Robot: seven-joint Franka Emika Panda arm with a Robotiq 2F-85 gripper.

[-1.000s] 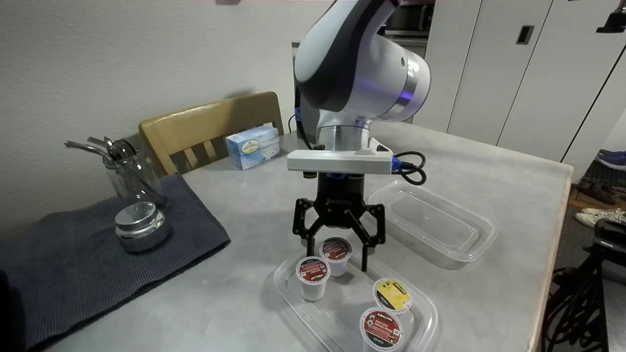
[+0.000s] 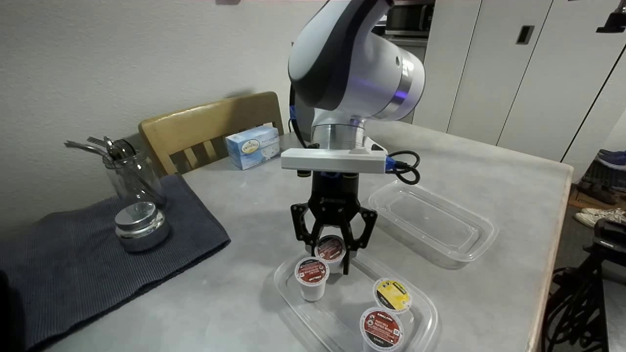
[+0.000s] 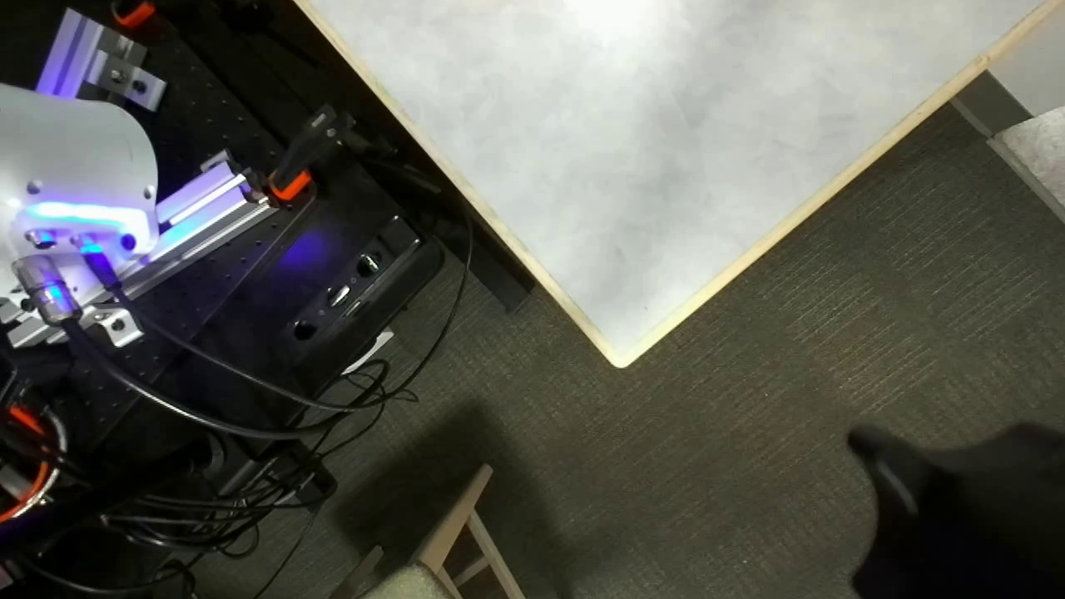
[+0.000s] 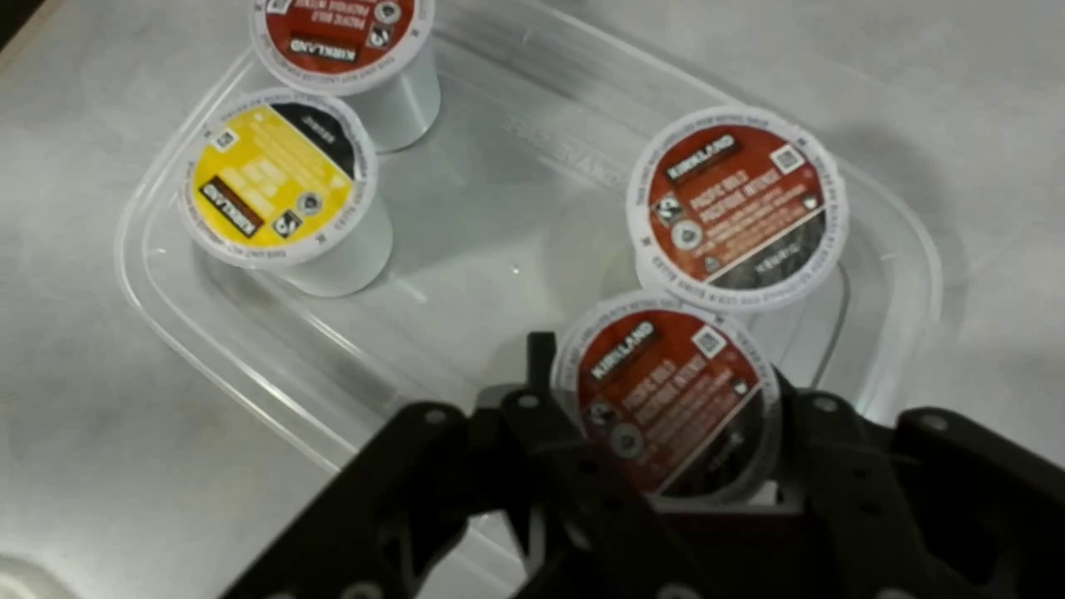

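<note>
My gripper (image 2: 330, 264) is shut on a red-lidded coffee pod (image 4: 671, 399), which is upright between the fingers at one end of the clear plastic tray (image 2: 317, 329). Right beside the held pod stands a second red pod (image 4: 736, 210), their rims close together or touching in the wrist view. Toward the tray's other end are a yellow-lidded pod (image 4: 274, 185) and a third red pod (image 4: 344, 40). Whether the held pod still touches the tray, I cannot tell. Exterior view 2 shows neither gripper nor pods.
Behind the tray sits an empty clear container (image 2: 434, 223). To the left lie a dark cloth (image 2: 193, 226) with a silver-lidded jar (image 2: 141, 226) and a glass of cutlery (image 2: 132, 176). A blue tea box (image 2: 253, 146) is near the chair. Bare table separates cloth and tray.
The fingers were spread wide around the red pod and have shut on it. The pod and gripper have shifted slightly left in exterior view 1; the other pods look about the same.
</note>
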